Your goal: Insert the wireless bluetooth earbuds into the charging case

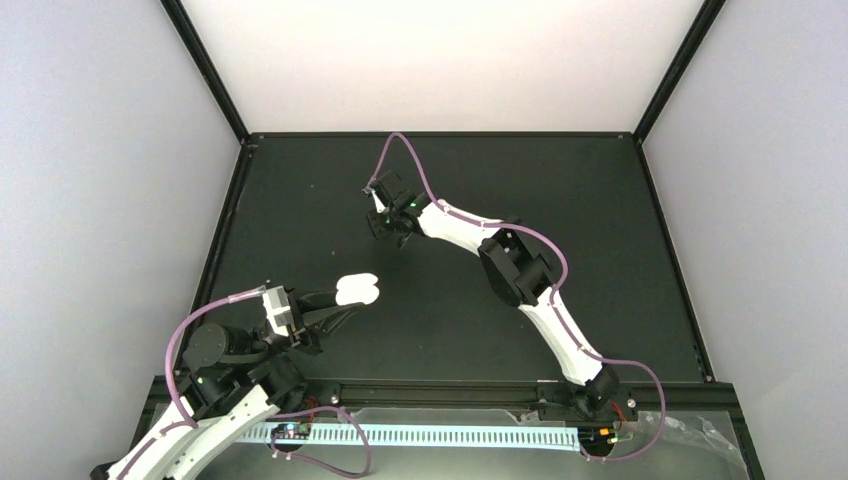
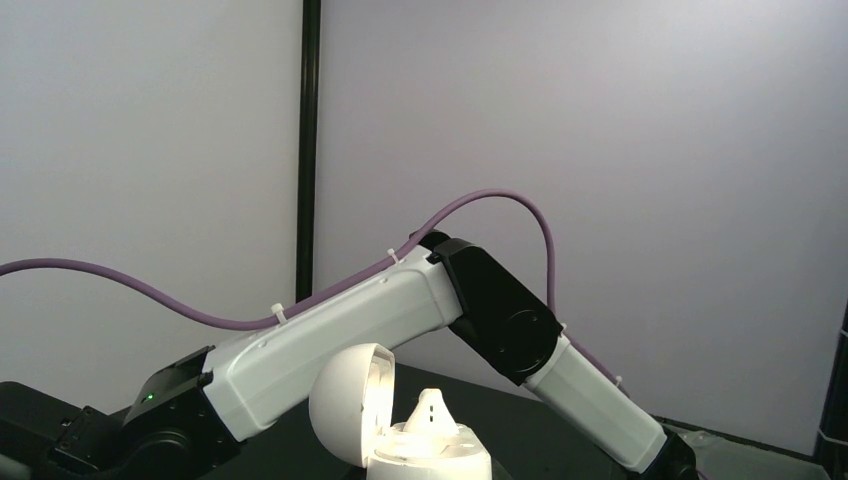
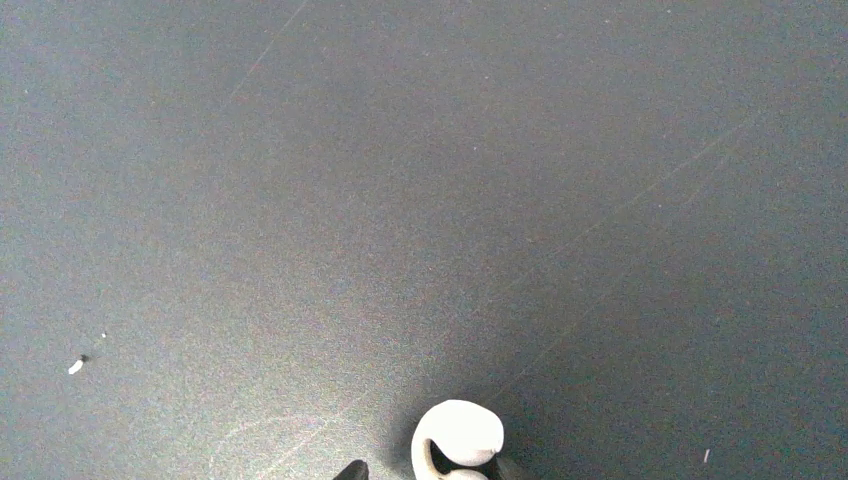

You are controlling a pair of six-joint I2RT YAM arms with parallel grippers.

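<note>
The open white charging case point(image 1: 357, 290) is gripped by my left gripper point(image 1: 335, 305) at front left; in the left wrist view the case point(image 2: 430, 455) shows its lid raised, facing me at bottom centre. My right gripper point(image 1: 385, 225) is low over the mat at upper centre. In the right wrist view a white earbud point(image 3: 460, 428) lies at the bottom edge between the right fingertips, which are part open; whether both touch it is unclear.
The black mat point(image 1: 520, 170) is clear around both arms, with walls at back and sides. The right arm point(image 1: 460, 230) reaches diagonally across the mat from front right.
</note>
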